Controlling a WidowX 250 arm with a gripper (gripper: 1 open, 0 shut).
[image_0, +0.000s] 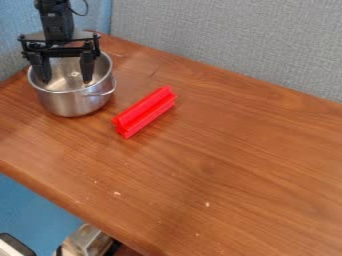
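My black gripper (64, 65) is over a steel pot (75, 102) at the back left of the table, its fingers apart and reaching down inside the rim. Whether anything lies in the pot under them is hard to tell. Just right of the pot, a red ribbed bar (144, 112) lies diagonally on the wood, apart from both pot and gripper.
The wooden table (241, 180) is clear across its middle and right. A grey padded wall (241, 45) runs along the back. Metal hardware (86, 242) sits off the table's front left edge.
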